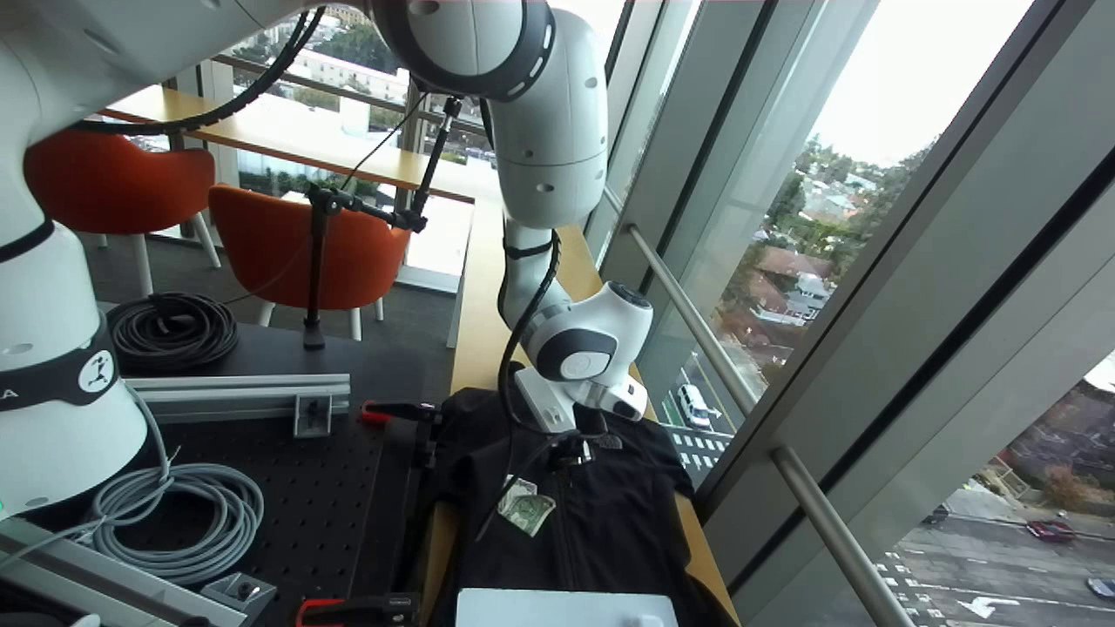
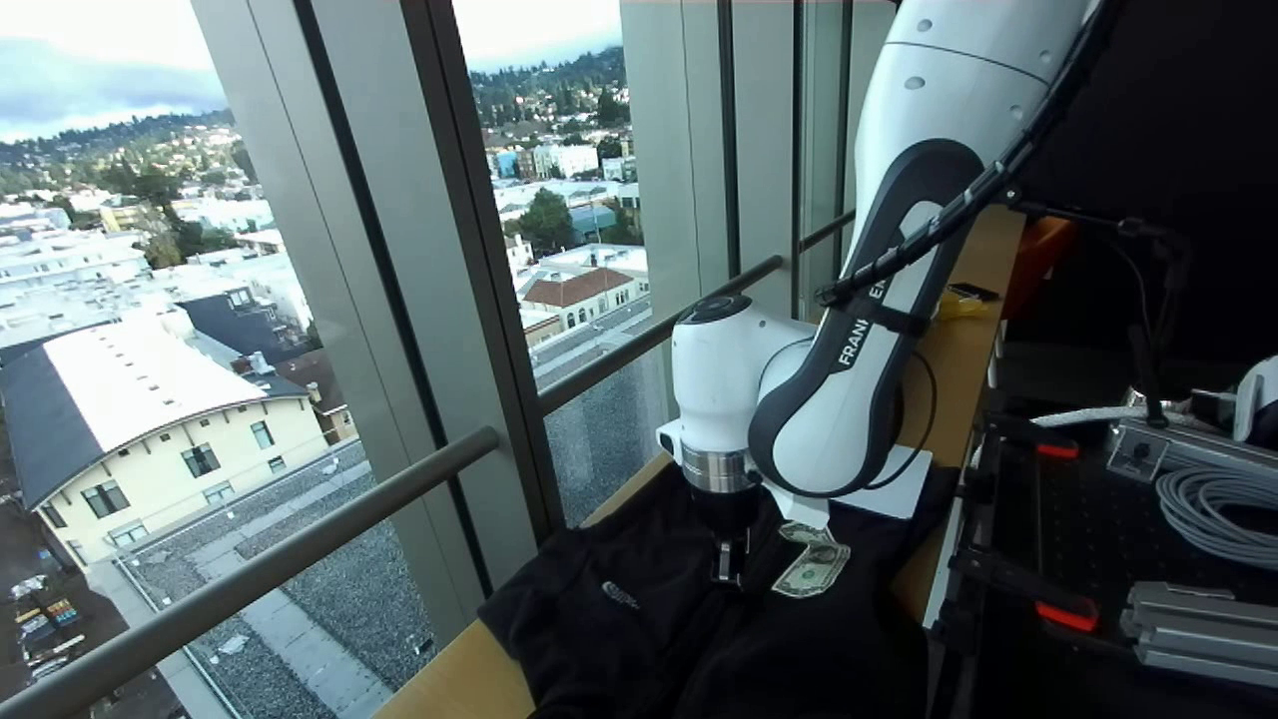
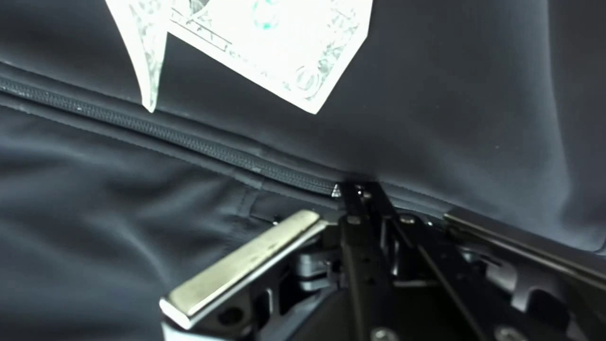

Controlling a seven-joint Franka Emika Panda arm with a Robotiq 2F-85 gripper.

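Note:
A black jacket [image 1: 633, 522] lies spread over the wooden ledge. Its front zipper [image 3: 218, 150] runs from the left edge of the wrist view to my fingertips, and the teeth look joined along that stretch. My gripper is shut at the zipper line, low against the cloth. A small bright metal bit [image 3: 336, 191] shows at the fingertips, apparently the zipper slider; its pull is hidden between the fingers. In exterior view 2 the gripper [image 2: 730, 573] points straight down at the jacket.
A crumpled dollar bill [image 2: 814, 567] rests on the jacket beside the zipper. A white flat-topped object [image 1: 564, 608] stands at the near end. Windows and a rail [image 1: 695, 319] border one side; the black pegboard table [image 1: 303, 502], with clamps and coiled cable, borders the other.

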